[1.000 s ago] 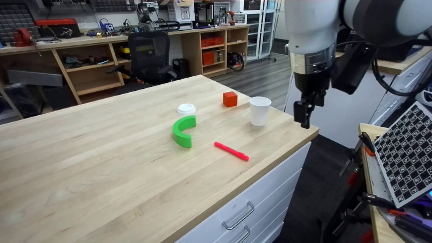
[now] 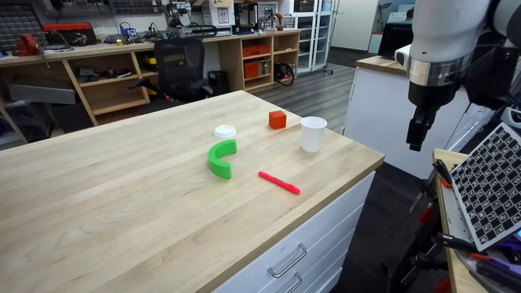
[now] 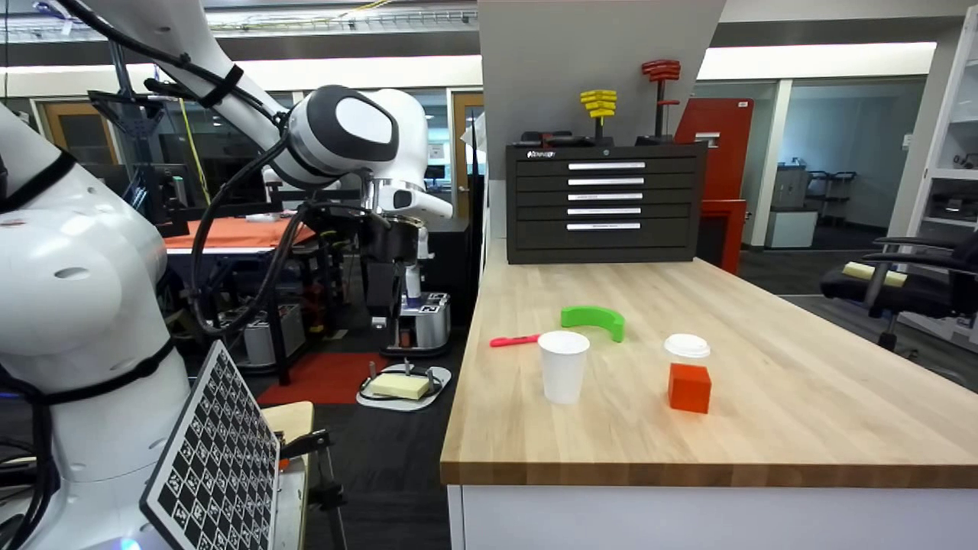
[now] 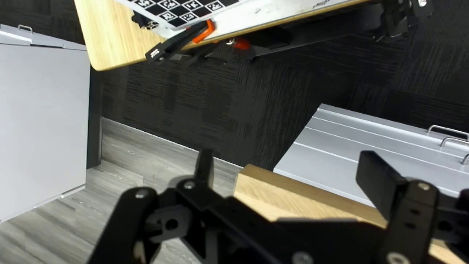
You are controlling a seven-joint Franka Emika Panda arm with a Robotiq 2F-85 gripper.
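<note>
My gripper is open, with its fingertips spread wide and nothing held between them. In exterior view 1 it hangs off the right side of the table, above the floor gap, apart from every object. On the table stand an upright white cup (image 2: 312,134) and, to its left, a red-orange cube (image 2: 277,119). A white lid (image 2: 224,131) lies flat behind a green C-shaped arch (image 2: 220,159). Closer to the front edge lies a red marker (image 2: 279,182). None of these objects shows in the wrist view.
The wooden tabletop (image 2: 122,195) is mostly clear on its left. A black tool chest (image 3: 605,203) stands at its far end in exterior view 2. The board with a printed pattern (image 2: 493,183) rises on the robot's side stand.
The arm and gripper have moved right in exterior view 1, from over the table's corner to beyond its edge. The tabletop objects have stayed put.
</note>
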